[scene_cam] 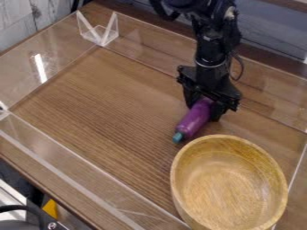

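Observation:
My black gripper point(209, 95) comes down over the wooden surface at right of centre, shut on a purple object point(195, 119) with a teal tip at its lower left end. The object lies angled just above a large tan bowl point(228, 183), apart from its rim. The fingertips are partly hidden against the object.
A clear plastic holder point(99, 29) stands at the upper left. The wood to the left point(96, 108) is clear. A wall edge runs along the back, and a dark cable with a yellow item sits at the bottom left corner.

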